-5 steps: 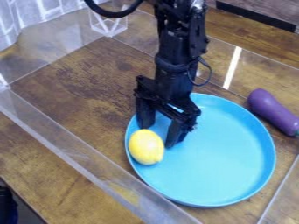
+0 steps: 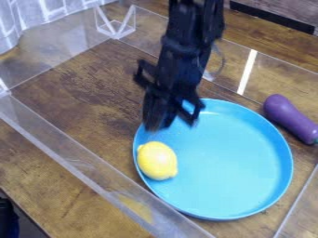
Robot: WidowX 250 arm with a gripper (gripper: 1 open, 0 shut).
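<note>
A yellow lemon-shaped object rests at the left side of a blue round plate. My black gripper hangs above the plate's upper left edge, clear of the yellow object and blurred, so how far its fingers are apart is hard to make out.
A purple eggplant lies on the wooden table right of the plate. A clear plastic edge runs diagonally along the lower left. The table left of the plate is bare.
My gripper has risen from low over the plate beside the yellow object to higher up. The yellow object stays in about the same place.
</note>
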